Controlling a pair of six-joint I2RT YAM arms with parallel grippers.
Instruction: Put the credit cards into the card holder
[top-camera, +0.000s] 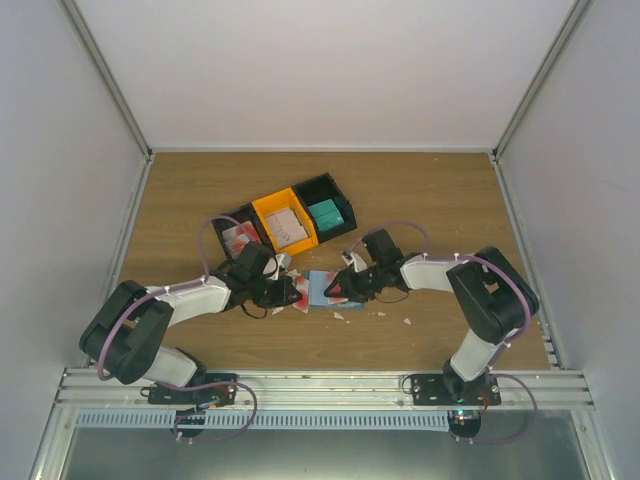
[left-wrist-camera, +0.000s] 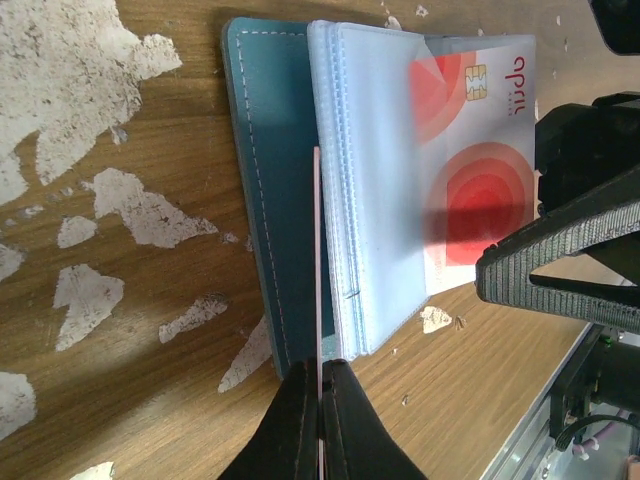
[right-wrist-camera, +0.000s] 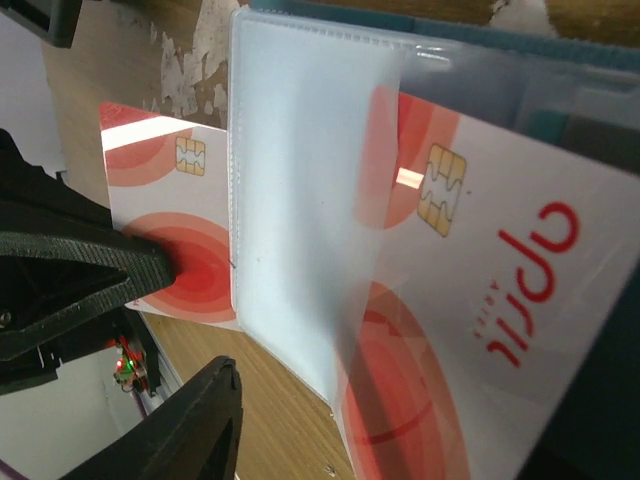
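The teal card holder (left-wrist-camera: 280, 170) lies open on the table with clear sleeves. In its right-hand sleeve sits a white-and-red card (right-wrist-camera: 500, 260), its left part under the clear plastic. My left gripper (top-camera: 297, 292) is shut on a second white-and-red card, which shows edge-on as a thin line in the left wrist view. That card stands at the left side of the clear sleeve (right-wrist-camera: 300, 190); whether any of it is inside cannot be told. Over the right-hand card, my right gripper (top-camera: 338, 289) has its fingers (right-wrist-camera: 200, 420) apart.
Behind the holder stands a row of trays: a black one with red-and-white cards (top-camera: 240, 236), a yellow tray (top-camera: 262, 208) with pale cards, and a black one with teal items (top-camera: 326, 215). The wooden table is worn in patches, and clear at right.
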